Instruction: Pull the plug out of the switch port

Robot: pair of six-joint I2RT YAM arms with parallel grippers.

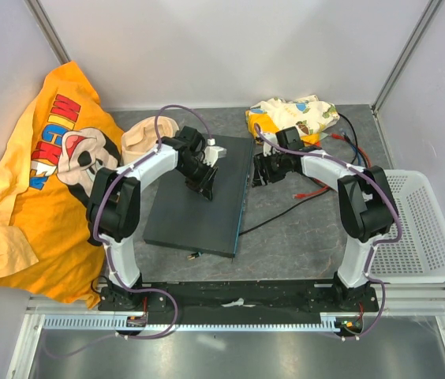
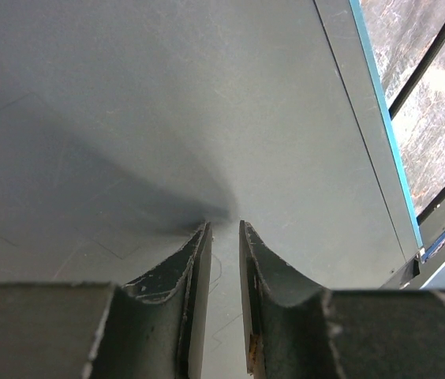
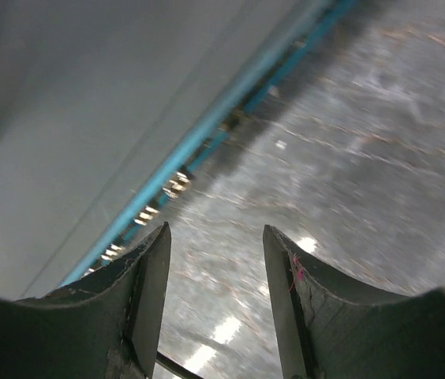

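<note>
A dark switch box (image 1: 187, 221) lies on the floor, with a blue-edged side showing several ports (image 3: 179, 180) in the right wrist view. A black cable (image 1: 282, 213) runs from near that side. My left gripper (image 1: 205, 192) is over the box top; in its wrist view the fingertips (image 2: 248, 233) are a short distance apart with nothing visible between them. My right gripper (image 1: 259, 172) is just beside the box's right edge, open, fingers apart over the floor. Whether a plug sits in a port is too unclear to tell.
An orange cloth (image 1: 33, 174) covers the left side. A beige cloth (image 1: 138, 140), patterned fabric (image 1: 305, 110) and red cables (image 1: 311, 193) lie behind and beside. A white basket (image 1: 412, 268) stands at the right. Bare floor lies right of the box.
</note>
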